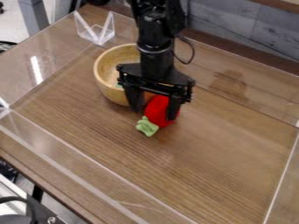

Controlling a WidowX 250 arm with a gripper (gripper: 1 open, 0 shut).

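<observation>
My black gripper (152,103) is low over the table at the centre, its open fingers around a red object (160,115) with a green part (147,127) pointing down-left. A wooden bowl (110,66) stands just behind and left of the gripper, partly hidden by the arm; its contents are mostly hidden.
A clear plastic container (94,26) sits at the back left. The wooden table (198,175) is clear at the front and right. A raised wooden ledge (257,39) runs along the back right, and a black cable lies at the lower left edge.
</observation>
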